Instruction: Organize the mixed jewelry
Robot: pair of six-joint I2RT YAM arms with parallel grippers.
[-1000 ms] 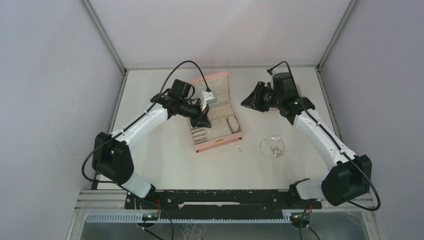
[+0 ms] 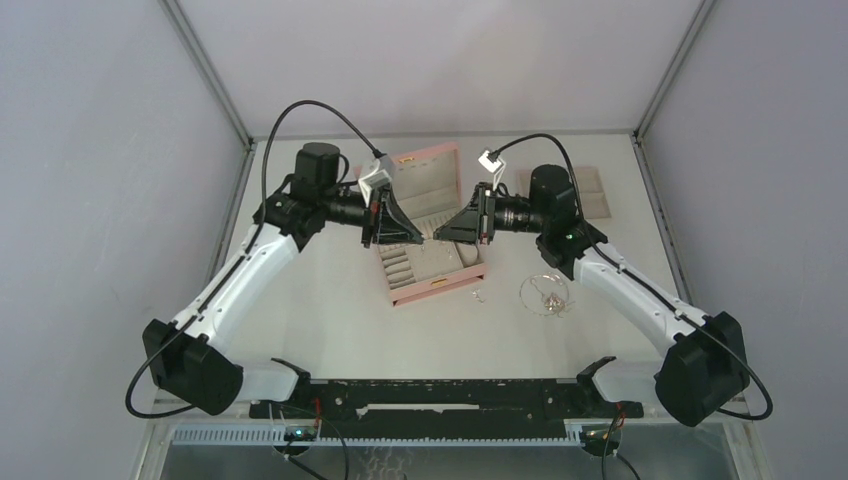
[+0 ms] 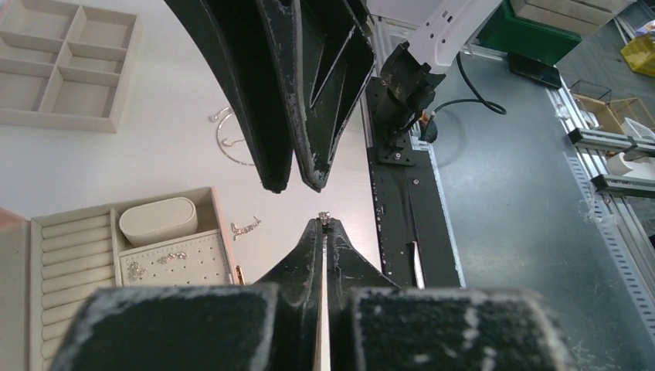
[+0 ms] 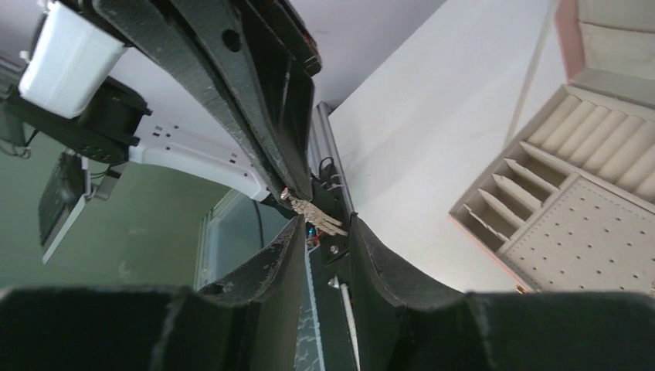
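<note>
Over the pink jewelry box point(image 2: 437, 288), my two grippers face each other, tips close together. The left gripper is shut, with a small sparkly jewelry piece point(image 3: 324, 216) sticking out at its fingertips. From the right wrist view, this same piece point(image 4: 315, 214) looks like a slim, pronged, silvery-pink earring. My right gripper stands part open, and the piece's free end appears across its gap; whether the fingers touch it I cannot tell. Inside the box, several small pieces rest on the perforated pad point(image 3: 202, 267). Another small piece point(image 3: 245, 226) lies on the table beside the box.
A ring-shaped piece with tangled jewelry point(image 2: 548, 297) lies on the table to the right. A beige compartment tray sits at the back right, partly behind the right arm in the top view. The front of the table is clear.
The right gripper has come left and the left gripper has risen toward the back, so their tips now nearly meet above the box. In the last moment both shifted slightly left.
</note>
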